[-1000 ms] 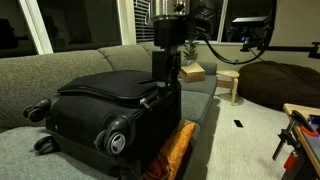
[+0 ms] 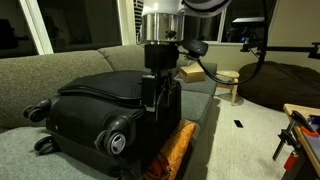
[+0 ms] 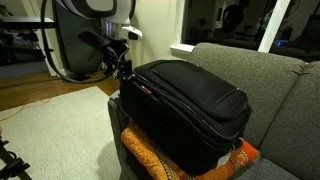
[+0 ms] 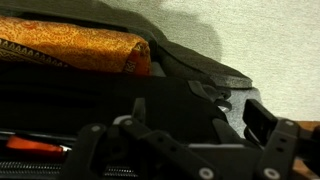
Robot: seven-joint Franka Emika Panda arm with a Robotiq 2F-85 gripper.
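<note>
A black suitcase (image 2: 75, 120) lies on its side on the grey couch, its wheels toward the left in the first exterior view. My gripper (image 2: 155, 92) points down at the suitcase's near-floor edge. From the other side, the gripper (image 3: 122, 70) is at the suitcase's upper left end, close to it; contact cannot be made out. The wrist view has the gripper open, its fingers apart over the dark suitcase side, and no object is clearly held between them. A red tag (image 4: 35, 146) shows beside a zipper.
An orange patterned cloth (image 3: 152, 155) is partly under the suitcase on the couch (image 2: 30, 82). A cardboard box (image 2: 192, 73) rests farther along the couch. The light carpet (image 2: 232, 150) is mostly clear, with a small dark object (image 2: 238, 124) on it.
Over the last second my gripper has come down and slightly left in the first exterior view, ending closer to the suitcase edge. The suitcase and cloth have stayed in place.
</note>
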